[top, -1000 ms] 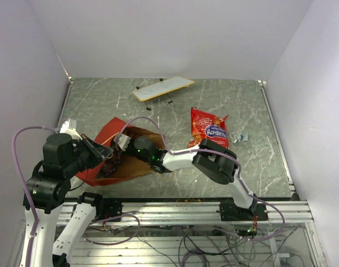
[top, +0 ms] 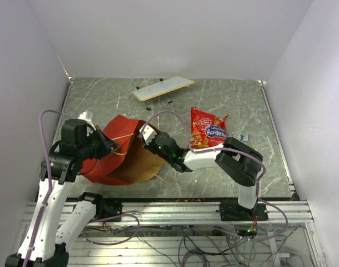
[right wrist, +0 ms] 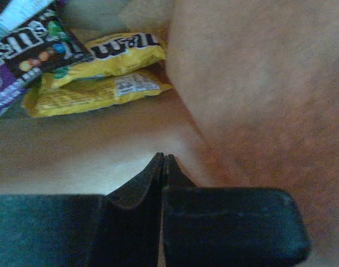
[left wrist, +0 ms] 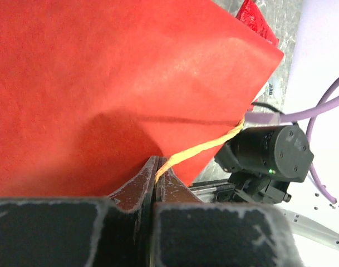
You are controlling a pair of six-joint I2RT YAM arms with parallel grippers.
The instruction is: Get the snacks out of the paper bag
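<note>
The red paper bag (top: 108, 164) lies on its side with its brown mouth facing right. My left gripper is shut on the bag's yellow twisted handle (left wrist: 208, 146). Inside the bag, the right wrist view shows two yellow M&M's packets (right wrist: 97, 94) stacked at the far end, and a dark M&M's packet (right wrist: 38, 47) leans on their left. My right gripper is shut with nothing between its fingers, short of the packets and apart from them. In the top view, the right gripper's tips are hidden at the bag's mouth.
A red candy packet (top: 207, 128) stands on the grey table (top: 247, 167) at right, beyond the right arm. Small clear wrappers (top: 239, 137) lie beside it. A tilted white board (top: 163, 87) stands at the back. The table's far right is otherwise clear.
Both arms have moved right in the top view, and the bag has shifted and its upper side has folded rightward. The right gripper stays shut.
</note>
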